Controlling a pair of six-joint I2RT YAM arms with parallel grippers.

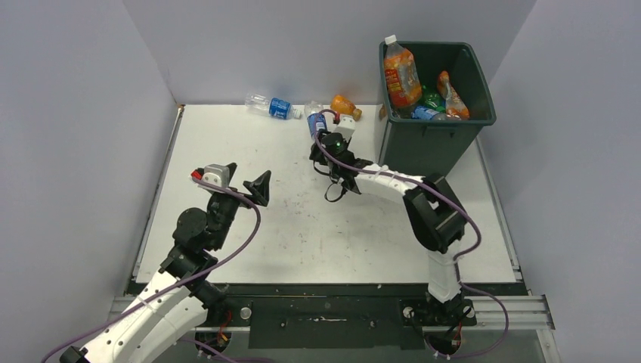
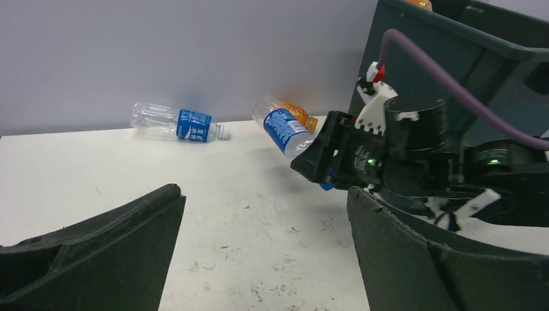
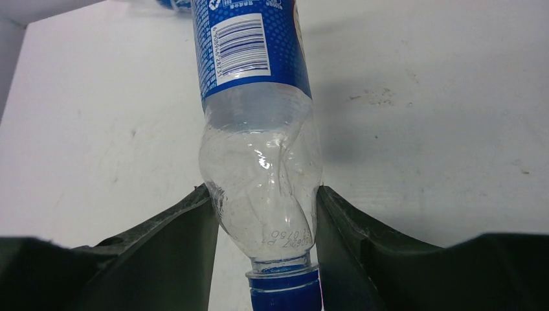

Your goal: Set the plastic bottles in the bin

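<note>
A clear blue-label bottle (image 1: 317,120) (image 2: 282,129) (image 3: 256,168) is between the fingers of my right gripper (image 1: 320,147), which grips its crushed neck end above a blue cap. Another blue-label bottle (image 1: 270,106) (image 2: 181,123) lies at the back of the table, and an orange bottle (image 1: 344,106) lies behind the held one. The dark green bin (image 1: 446,140) at back right holds several bottles. My left gripper (image 1: 249,181) stands open over the table's left part, empty, its fingers framing the bottom of the left wrist view.
Grey walls border the back and sides of the white table (image 1: 287,227). The middle and front of the table are clear. The bin stands close to my right arm.
</note>
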